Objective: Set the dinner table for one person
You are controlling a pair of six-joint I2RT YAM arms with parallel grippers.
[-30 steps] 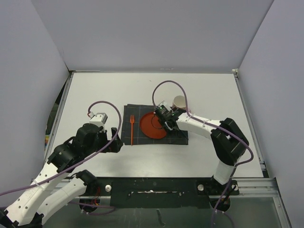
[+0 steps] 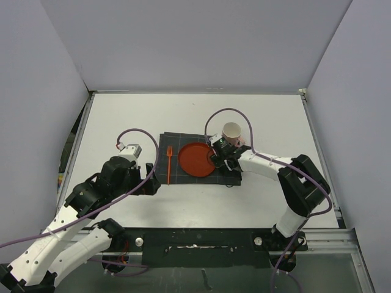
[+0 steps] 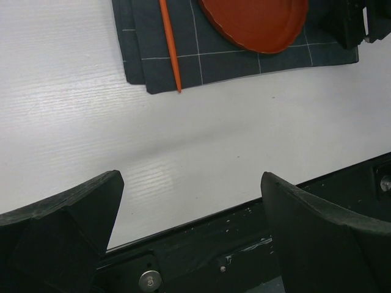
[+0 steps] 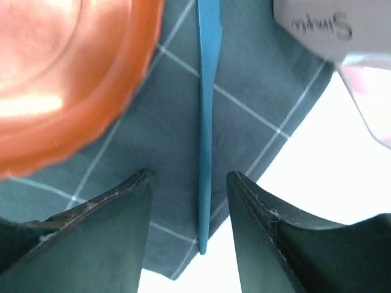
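Observation:
A dark checked placemat [image 2: 174, 178] holds a red plate [image 2: 192, 160] and, left of it, an orange fork [image 2: 170, 159]. A blue knife [image 4: 206, 110] lies on the mat right of the plate, seen in the right wrist view. My right gripper is over the knife's handle, fingers apart on either side, not gripping it. A pale cup [image 2: 231, 130] stands at the mat's upper right. My left gripper is open over bare table, left and in front of the mat.
The white table [image 2: 122, 110] is clear behind and around the mat. Walls [image 2: 342, 122] enclose its sides and back; a dark rail [image 2: 201, 241] runs along the front.
My right gripper has shifted a little to the right, off the plate toward the knife. The left arm has moved very slightly.

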